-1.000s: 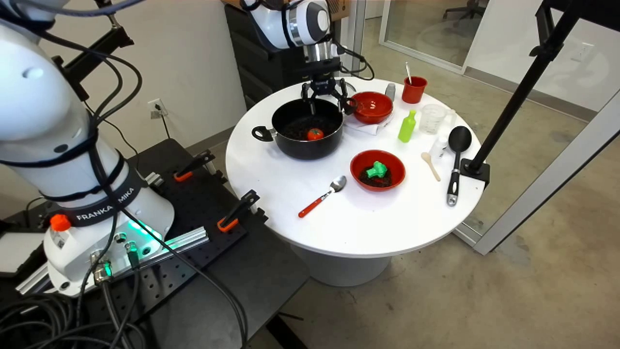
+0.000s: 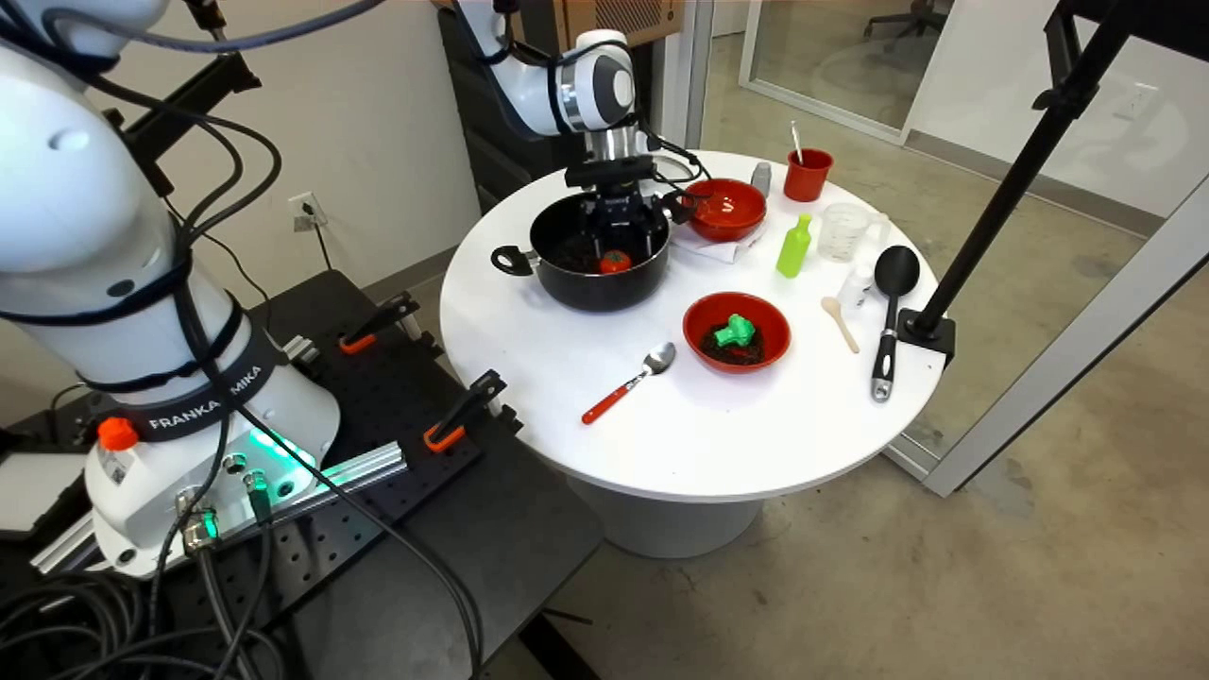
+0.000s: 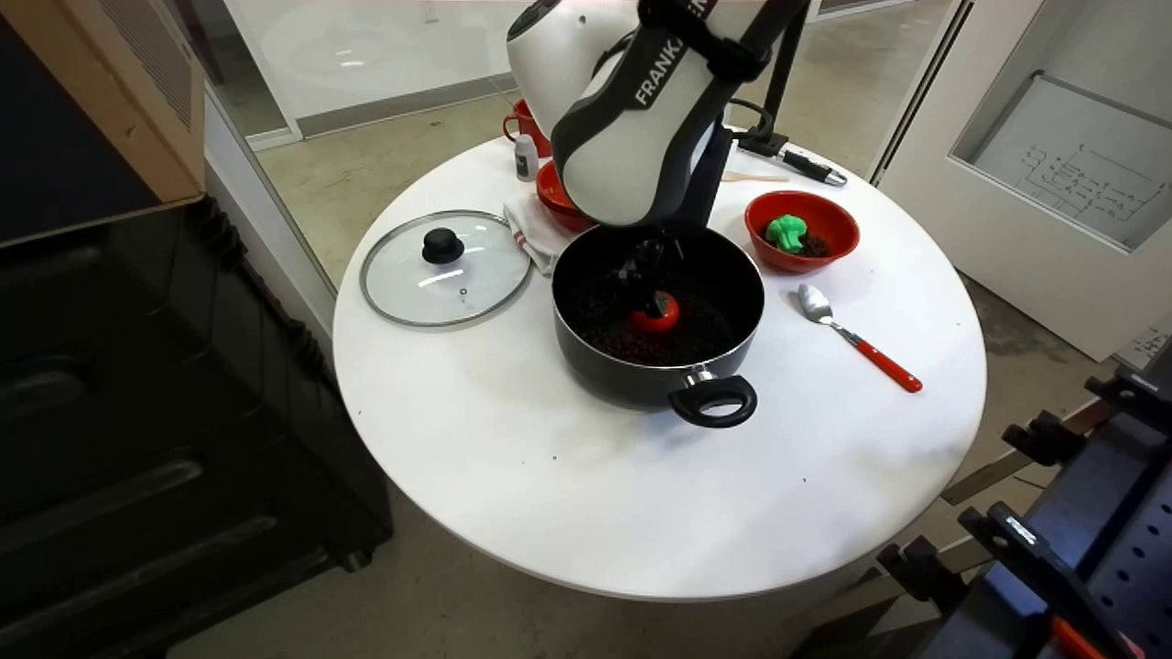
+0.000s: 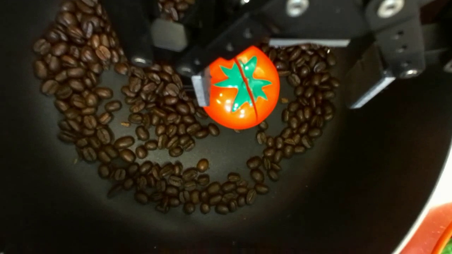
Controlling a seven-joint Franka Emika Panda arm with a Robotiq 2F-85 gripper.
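A toy tomato (image 4: pixel 241 91), orange-red with a green leaf top, rests on the floor of the black pot (image 2: pixel 601 289) among scattered coffee beans (image 4: pixel 178 182). Reaching down inside the pot, my gripper is open. In the wrist view its left fingertip (image 4: pixel 201 90) overlaps the tomato's left edge; whether they touch I cannot tell. The right fingertip (image 4: pixel 373 91) stands well clear, with a wide gap to the tomato. From the second exterior view the arm hides part of the pot's far side.
Beside the pot sit a glass lid (image 3: pixel 445 280), an empty red bowl (image 2: pixel 727 209) and a red-handled spoon (image 2: pixel 630 383). Another red bowl (image 2: pixel 774 351) holds green toy broccoli (image 2: pixel 736 331) and dark beans. A green bottle (image 2: pixel 795 247) stands farther right. The table's front is clear.
My gripper has come down from above the pot's far rim to inside the pot, moving slightly left in the first exterior view. The tomato looks unmoved.
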